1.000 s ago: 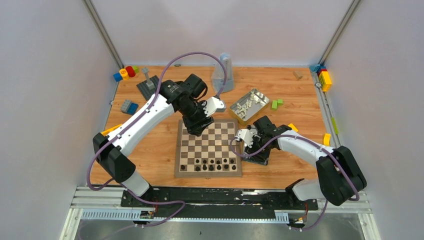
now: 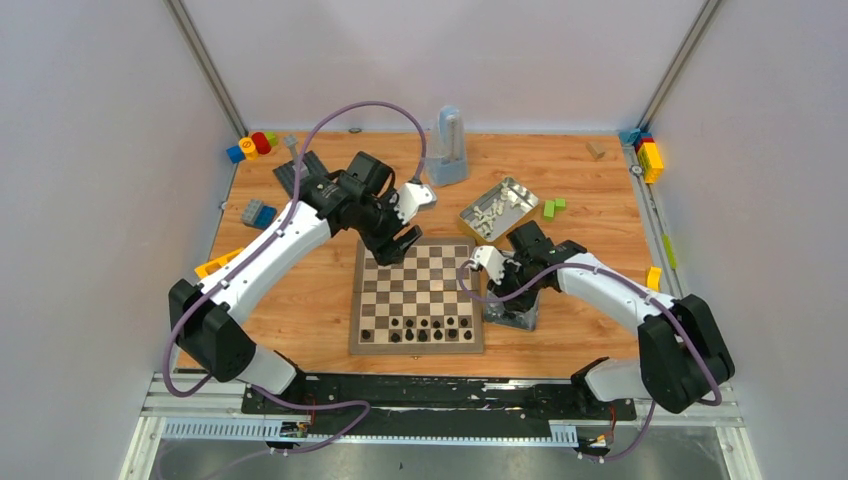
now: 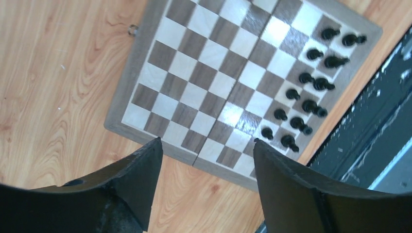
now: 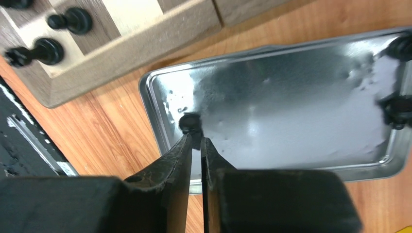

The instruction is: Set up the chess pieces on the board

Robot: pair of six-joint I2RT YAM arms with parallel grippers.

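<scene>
The chessboard lies open in the middle of the table. Black pieces stand in two rows along its near edge; the light pieces lie in a box behind and to the right. Over the board's far left part hangs my left gripper, its fingers wide apart and nothing between them. At the board's right, my right gripper is over the metal tray, shut with its tips on a small black piece. More black pieces lie at the tray's other end.
A clear plastic container stands at the back. Green blocks sit right of the box, and toy bricks lie at the left. Bare table is in front of the left arm and at the back right.
My left gripper has shifted slightly left and up in the top view, and its arm has swung left. The right gripper has barely moved over the tray. The standing pieces look unchanged.
</scene>
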